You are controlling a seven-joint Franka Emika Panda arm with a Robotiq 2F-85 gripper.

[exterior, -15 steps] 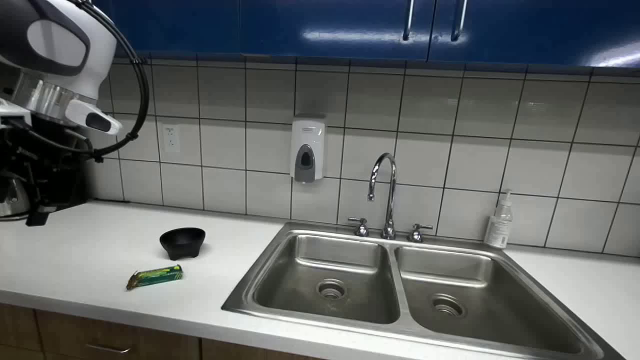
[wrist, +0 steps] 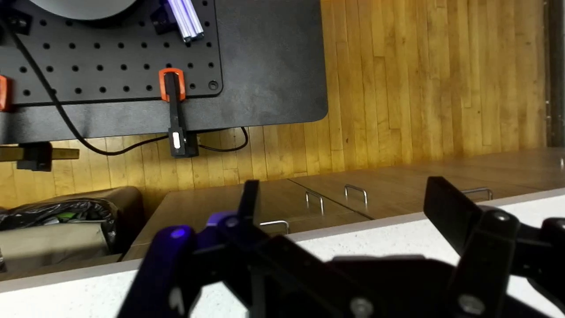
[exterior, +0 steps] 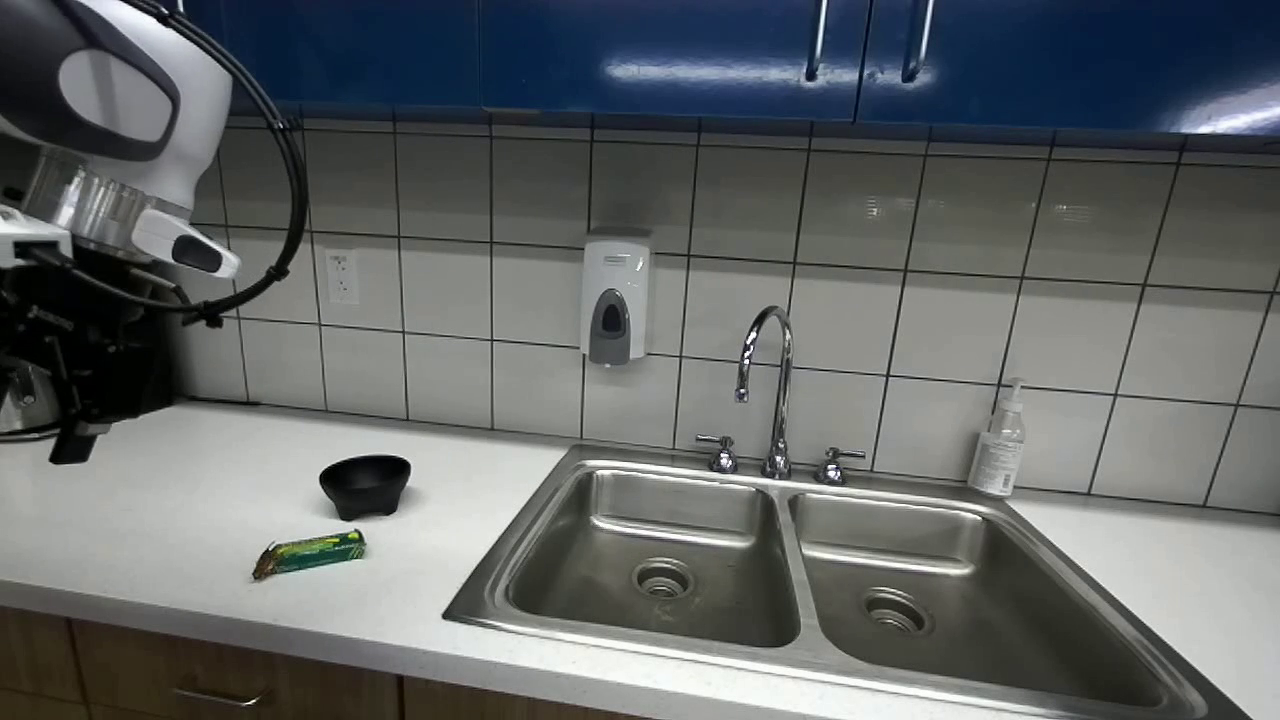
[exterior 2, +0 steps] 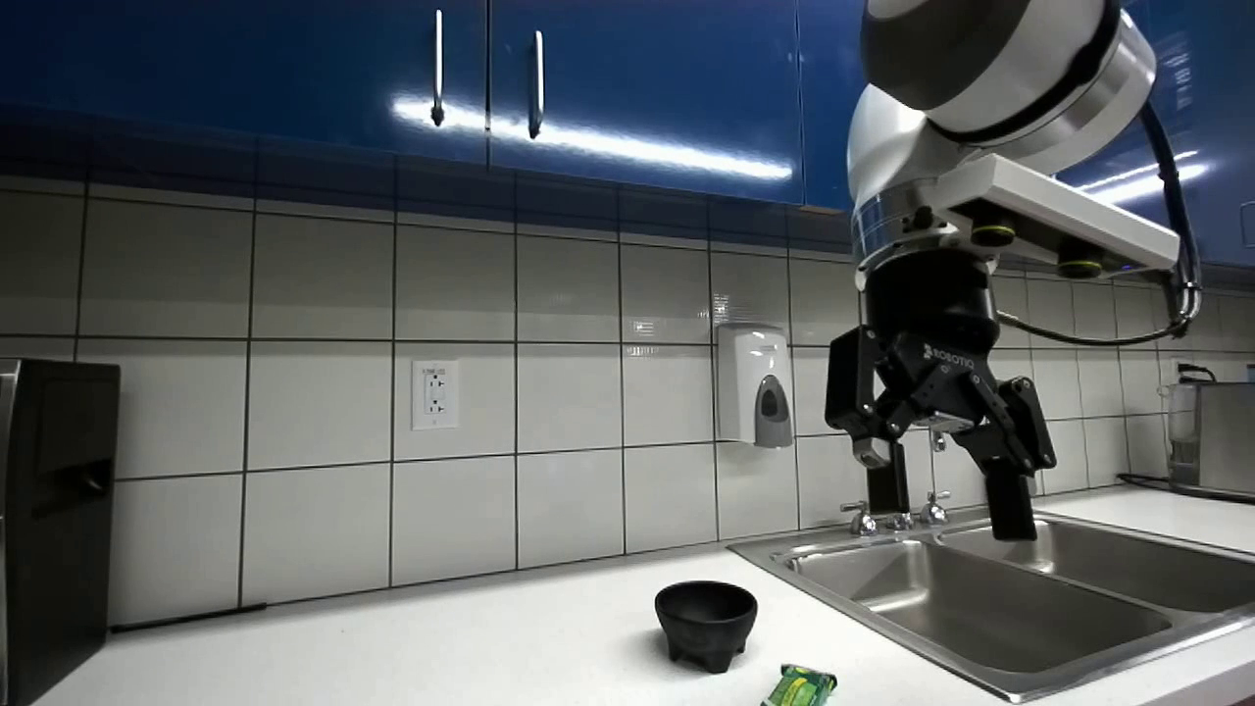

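A small black footed bowl [exterior: 365,485] stands upright on the white counter, left of the sink. Just in front of it lies a green wrapped bar [exterior: 314,552], apart from the bowl; exterior view 2 catches only part of this green packet [exterior 2: 801,686] at its bottom edge. High above the counter my gripper [exterior 2: 950,500] hangs open with nothing between its fingers. Both black fingers [wrist: 447,214] are spread wide in the wrist view, which shows neither the bowl nor the bar.
A double steel sink [exterior: 786,540] with a tall faucet [exterior: 782,396] is set into the counter. At its back right corner stands a pump bottle [exterior: 997,450]. A soap dispenser [exterior: 617,300] is on the tiled wall, below blue cabinets [exterior: 672,54]. Bare counter surrounds the bowl.
The arm and gripper have shifted very slightly in exterior view 1, the fingertip now a little lower. The bowl and the green bar have not moved.
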